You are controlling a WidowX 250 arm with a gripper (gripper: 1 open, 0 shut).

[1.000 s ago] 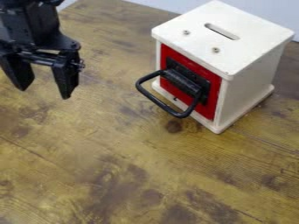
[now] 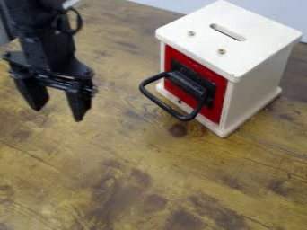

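Note:
My gripper (image 2: pixel 57 101), black and slightly blurred, hangs at the upper left with its two fingers spread open and nothing between them. To its right stands a white wooden box (image 2: pixel 254 76) with a slot and screws on top. Its left-facing red front (image 2: pixel 210 112) carries a black panel with a black bar handle (image 2: pixel 168 108) sticking out toward my gripper, which is apart from it.
The wooden tabletop (image 2: pixel 108 180) is bare in front of the box and below the gripper. A white surface shows behind the table at the top edge.
Over the last second my gripper has moved right and down toward the box's handle side. The box looks unmoved.

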